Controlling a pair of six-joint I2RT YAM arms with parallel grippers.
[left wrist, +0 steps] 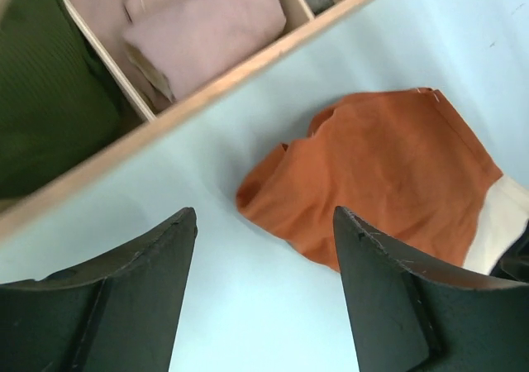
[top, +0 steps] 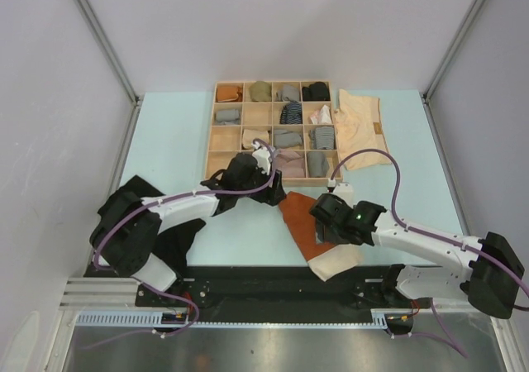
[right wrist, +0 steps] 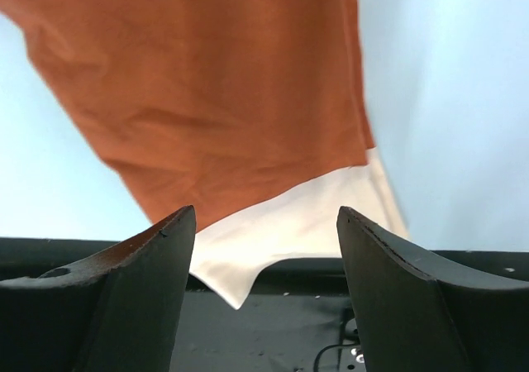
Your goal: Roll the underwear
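Orange underwear with a cream band (top: 299, 226) lies spread on the table below the organizer, its cream end at the front edge. In the left wrist view its upper corner (left wrist: 289, 190) is bunched and wrinkled, with my open left gripper just short of it, nothing between the fingers. My right gripper is open above the cream band (right wrist: 297, 211), which hangs slightly past the table edge; its orange body (right wrist: 207, 83) lies flat.
A wooden organizer (top: 223, 162) with folded clothes fills the back middle. A tan cloth (top: 357, 128) lies right of it, a black cloth (top: 179, 244) at left. The right side of the table (top: 421, 182) is clear except for the tan cloth.
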